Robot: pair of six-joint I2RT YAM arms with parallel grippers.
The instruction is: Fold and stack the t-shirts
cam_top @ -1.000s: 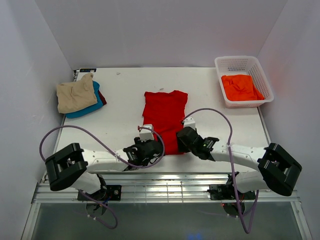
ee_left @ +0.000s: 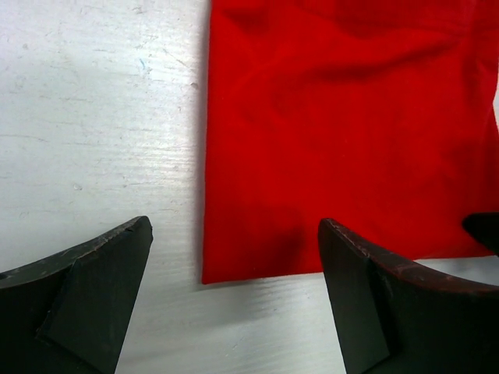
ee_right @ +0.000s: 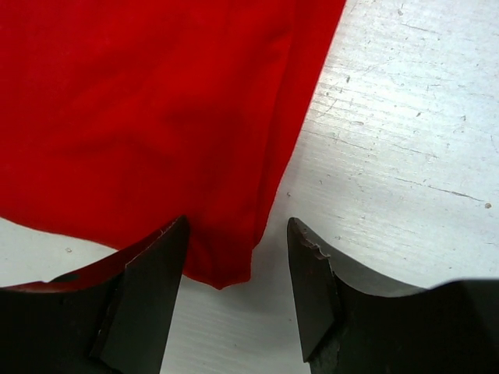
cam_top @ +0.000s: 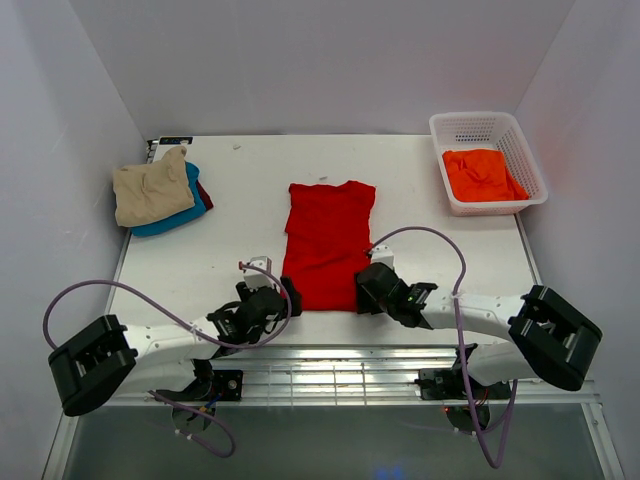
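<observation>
A red t shirt (cam_top: 329,235) lies flat in the middle of the table, narrowed to a long strip with its hem toward me. At the near left corner of the shirt, my left gripper is open, with the corner between its spread fingers but not gripped. My right gripper stands open around the near right corner, where the cloth shows a folded double edge; its left finger (ee_right: 148,288) overlaps the fabric. At the back left is a stack of folded shirts, tan (cam_top: 150,190) over blue (cam_top: 180,215) with a dark red edge below.
A white basket (cam_top: 487,209) at the back right holds orange-red cloth (cam_top: 480,176). Bare table (cam_top: 240,215) lies between the stack and the red shirt. The table's front rail (cam_top: 330,352) runs close below both grippers.
My left gripper has moved left and toward the front. The right gripper has shifted slightly. The shirt lies as before.
</observation>
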